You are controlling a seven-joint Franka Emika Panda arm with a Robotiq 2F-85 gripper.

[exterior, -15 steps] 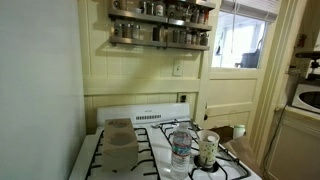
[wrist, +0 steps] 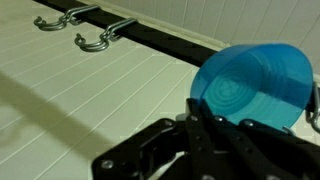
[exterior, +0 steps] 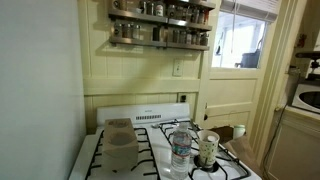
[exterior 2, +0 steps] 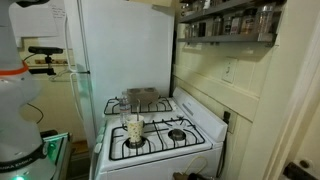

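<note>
In the wrist view, a light-blue cup (wrist: pixel 262 80) fills the right side, tilted, with its open mouth partly facing the camera. My gripper is shut on this cup, its black fingers meeting the near rim. Exactly how the rim sits between the fingertips is hard to make out. Metal hooks (wrist: pixel 95 42) on a black rail (wrist: pixel 150 34) run along the white panelled wall beyond, up and left of the cup. I cannot make out my gripper in either exterior view.
On the white stove (exterior 2: pixel 185 151) stand a clear bottle (exterior: pixel 181 150), a patterned cup (exterior: pixel 208 148) and a brown box (exterior: pixel 119 146). Shelves of jars (exterior: pixel 160 20) hang above. A small white cup (exterior: pixel 239 131) shows near the door. A white arm (exterior 2: pixel 22 120) fills the left edge.
</note>
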